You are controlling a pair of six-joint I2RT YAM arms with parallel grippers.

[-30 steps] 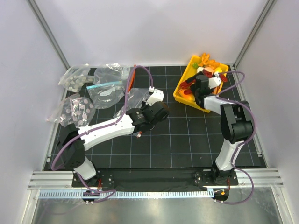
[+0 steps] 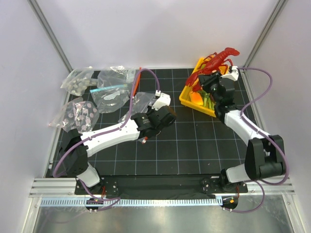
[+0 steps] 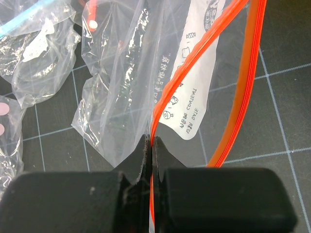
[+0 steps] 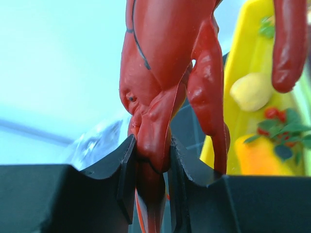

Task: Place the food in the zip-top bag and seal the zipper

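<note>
A red toy lobster (image 2: 219, 60) hangs above the yellow basket (image 2: 185, 101), with my right gripper (image 2: 212, 81) shut on it. Up close in the right wrist view, the lobster (image 4: 165, 53) is pinched at a narrow part between the fingertips of my right gripper. The clear zip bag with an orange zipper (image 3: 180, 73) lies on the mat, its mouth spread in a loop. My left gripper is shut on one edge of that orange zipper. From above, the left arm covers part of this bag (image 2: 141, 103).
Several other clear bags lie at the left, among them one with a blue zipper (image 2: 111, 88) and a pink-dotted one (image 2: 80, 115). Other toy food, such as an orange piece (image 2: 196, 98), stays in the basket. The mat's front middle is clear.
My right gripper has closed on the lobster and lifted it out of the basket; the right arm has swung outward and up. The left arm and the bag have stayed still.
</note>
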